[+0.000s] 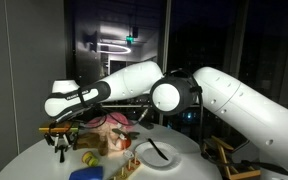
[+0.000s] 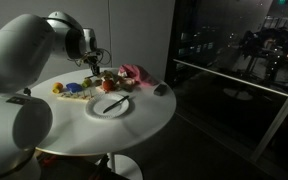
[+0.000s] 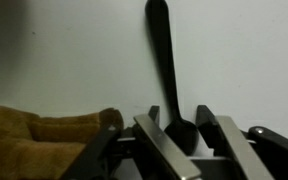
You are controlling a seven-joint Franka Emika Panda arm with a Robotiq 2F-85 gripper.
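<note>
A black spoon-like utensil (image 3: 162,50) lies on the white table, its long thin part running away from me in the wrist view. My gripper is down over its rounded end, one finger on either side. A gap shows between the utensil and the fingers, so it lies between them without being visibly clamped. At the table's left in exterior view 1, my gripper (image 1: 60,140) is low over the surface. In exterior view 2 the gripper (image 2: 93,68) is at the table's far side, too small to read.
Close to the left finger lies a brown soft-looking item (image 3: 44,140). A blue item (image 1: 86,173), a yellow-green object (image 1: 90,158), a pink cloth (image 2: 137,74) and a white plate (image 2: 109,106) bearing a dark utensil occupy the table nearby.
</note>
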